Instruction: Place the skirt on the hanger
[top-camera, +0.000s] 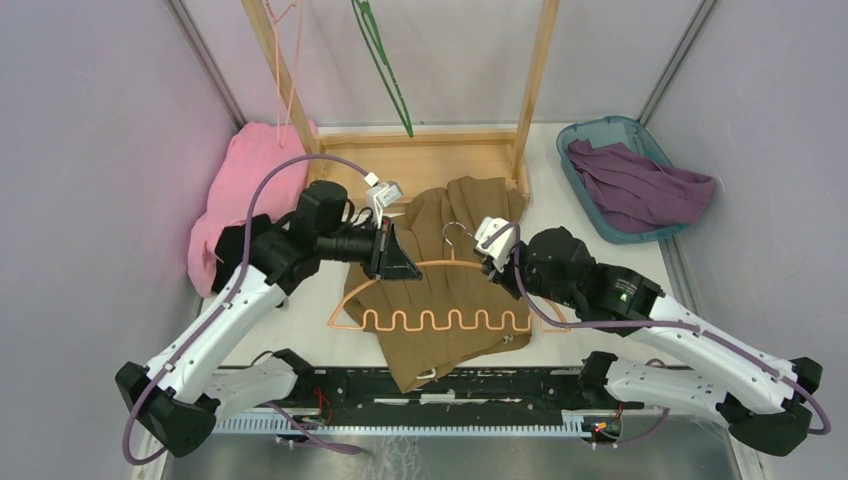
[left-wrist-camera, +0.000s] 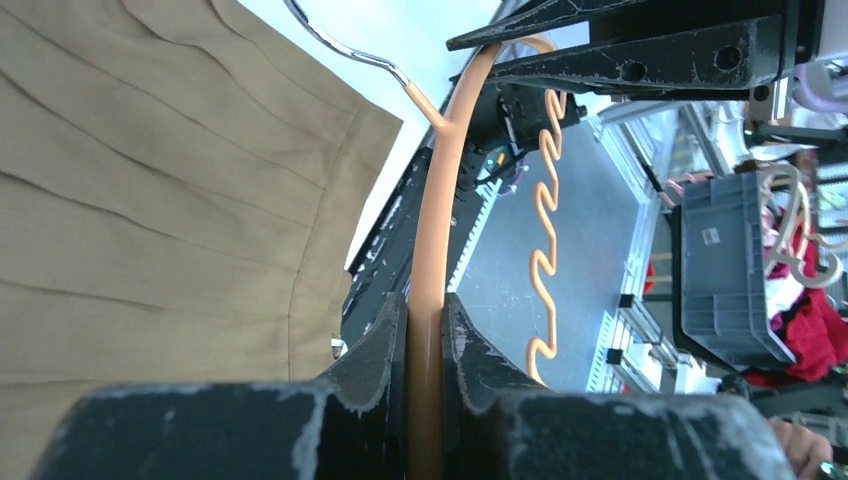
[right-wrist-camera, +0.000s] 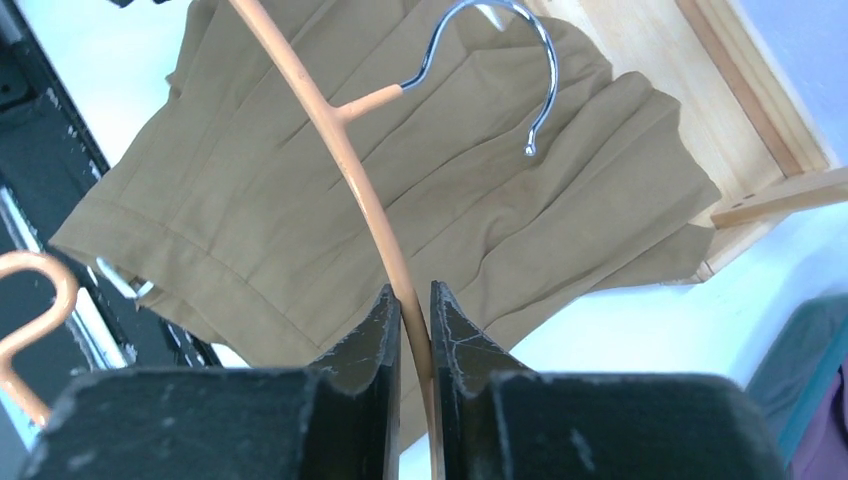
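An orange wavy-bottomed hanger (top-camera: 430, 318) with a metal hook is held above the khaki skirt (top-camera: 430, 350), which lies pleated and flat on the white table. My left gripper is shut on the hanger's top bar, left of the hook. My right gripper has the bar between its fingers on the other side of the hook; whether it grips firmly is hard to tell.
A wooden rack (top-camera: 533, 70) with green and pink hangers stands behind. A teal basket (top-camera: 630, 233) with purple cloth is at the back right, pink cloth (top-camera: 240, 180) at the left.
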